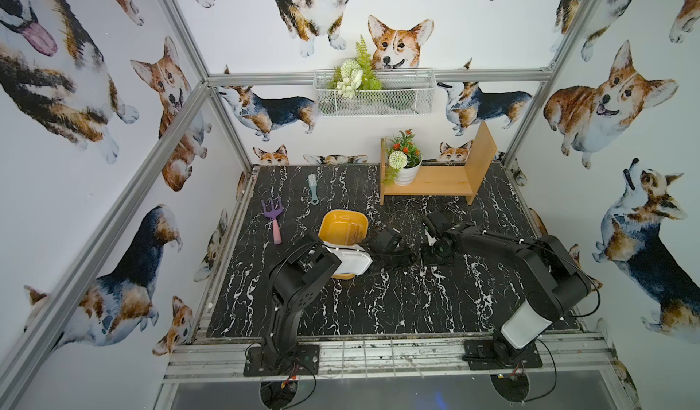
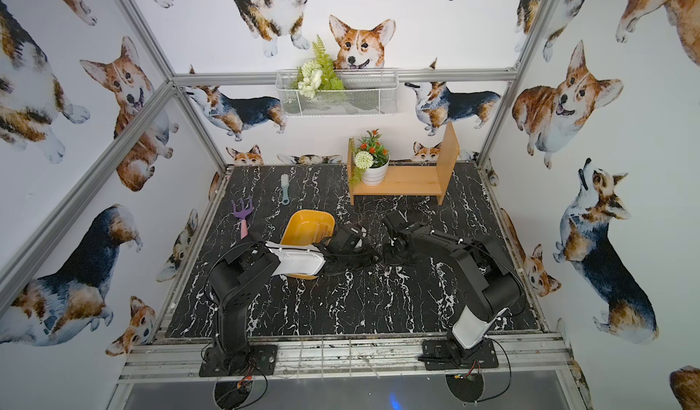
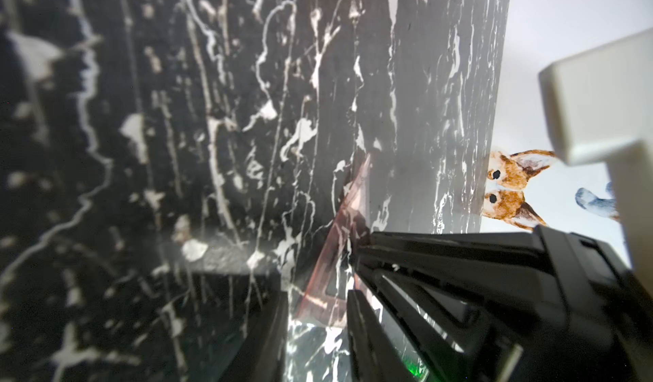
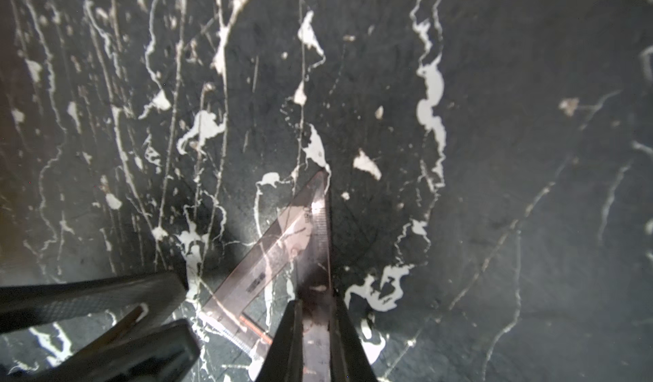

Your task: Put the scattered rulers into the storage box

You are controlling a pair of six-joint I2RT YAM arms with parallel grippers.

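A clear pinkish triangle ruler [image 4: 258, 266] lies on the black marbled table [image 4: 517, 110] between my grippers. My right gripper is over one edge of it, fingers part open around that strip; I cannot tell whether they touch it. My left gripper stands open, close beside my right gripper, its fingertips near the ruler. The yellow box [image 1: 342, 224] sits left of both grippers, its front partly hidden by my left arm.
A purple fork [image 1: 273, 216] and a small light-blue tool [image 1: 313, 189] lie at the back left. A wooden shelf [image 1: 437, 187] with a potted plant [image 1: 404, 158] stands at the back right. The front of the table is mostly clear.
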